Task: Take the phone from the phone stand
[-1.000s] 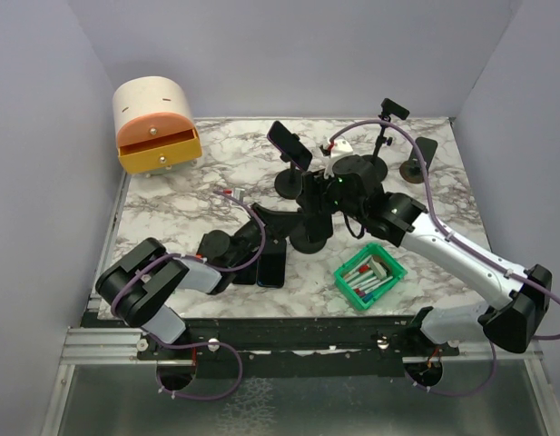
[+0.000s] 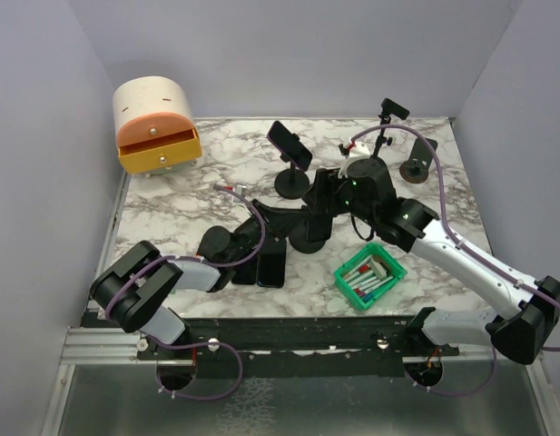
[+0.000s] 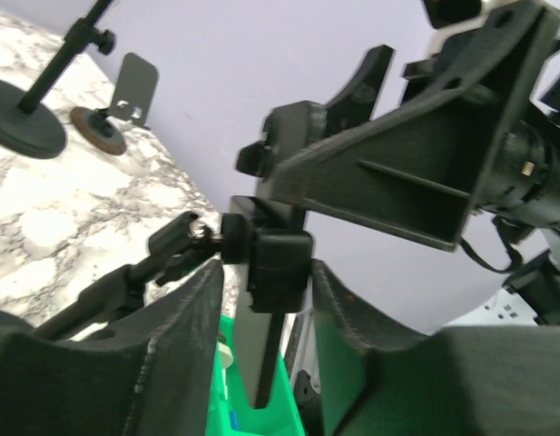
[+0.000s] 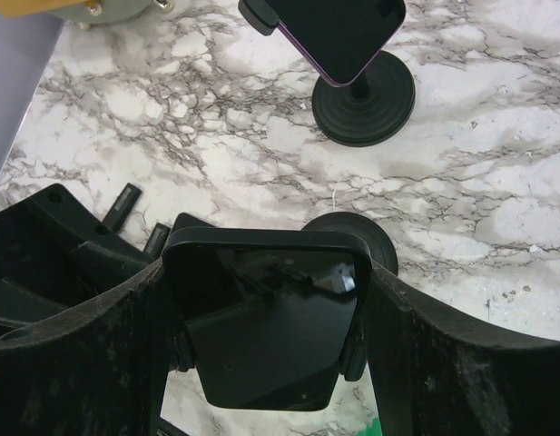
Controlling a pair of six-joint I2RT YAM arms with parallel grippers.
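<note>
A dark phone (image 4: 261,350) is in the near stand, whose round base (image 2: 307,243) shows below it in the top view. My right gripper (image 2: 323,193) is over it from above, with its fingers (image 4: 139,313) along the phone's two side edges; whether they press on it I cannot tell. In the left wrist view the phone appears nearly edge-on, behind the stand's black holder block (image 3: 280,272). My left gripper (image 2: 300,218) has a fingertip on each side of that block, very close to it; contact is unclear.
Behind stands another stand with a phone (image 2: 289,145). More stands (image 2: 417,162) are at the back right. A green tray (image 2: 370,276) of small items lies right of the near stand, and flat dark phones (image 2: 271,263) lie to its left. The drawer box (image 2: 157,127) fills the back left.
My right gripper has shifted a little to the right, its upper part tilting that way. The left arm has moved only slightly. The stand's base stays in place.
</note>
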